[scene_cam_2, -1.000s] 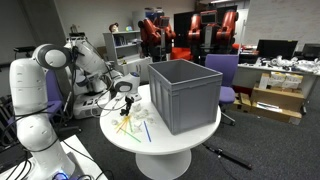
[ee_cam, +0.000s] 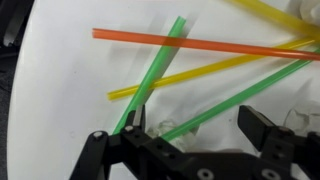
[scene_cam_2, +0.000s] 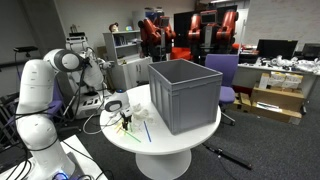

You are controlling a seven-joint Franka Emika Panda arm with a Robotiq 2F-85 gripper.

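Several straws lie on the white round table (scene_cam_2: 170, 144). In the wrist view an orange straw (ee_cam: 195, 42) crosses over a green straw (ee_cam: 152, 76) and a yellow straw (ee_cam: 205, 73). Another green straw (ee_cam: 238, 99) slants up to the right from between my fingers. My gripper is open above them, its black fingers set wide apart. From outside, the gripper (scene_cam_2: 126, 124) hangs low over the table's left part, close to the straws. Whether it touches anything cannot be seen.
A tall grey bin (scene_cam_2: 186, 98) stands on the right part of the table, right of the gripper. Clear plastic pieces (ee_cam: 302, 119) lie among the straws, and a blue straw (scene_cam_2: 148, 131) lies nearer the bin. Bare tabletop is at the front.
The arm has swung left and lowered, bringing the gripper down toward the straws at the table's left side. The bin and blue straw have not moved.
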